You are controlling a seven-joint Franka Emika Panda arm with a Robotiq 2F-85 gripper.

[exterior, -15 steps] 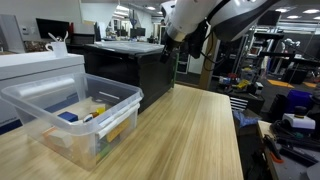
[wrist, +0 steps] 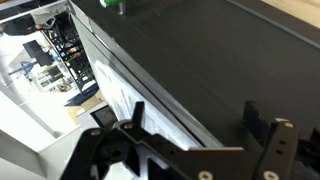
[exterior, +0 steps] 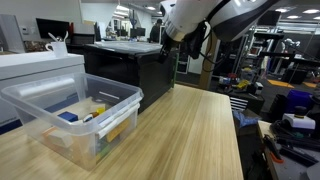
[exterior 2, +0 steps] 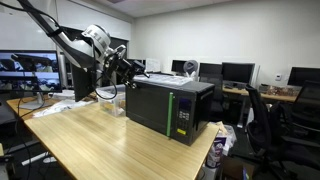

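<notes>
My gripper stands open at the microwave, with nothing seen between its dark fingers. The black microwave (exterior 2: 150,105) sits on the table and has a green strip down its front. In the wrist view, its dark surface (wrist: 190,60) fills the area beyond the fingers, and something green (wrist: 110,4) shows at the top edge. In exterior view 1 the microwave (exterior: 120,68) stands behind the clear bin, and my arm reaches to its upper edge from the right. Whether the fingers touch it, I cannot tell.
A clear plastic bin (exterior: 100,135) holding several small items, one of them blue, stands on the wooden table (exterior: 190,140). The table's front part is clear. Office chairs (exterior 2: 265,125) stand beyond the microwave.
</notes>
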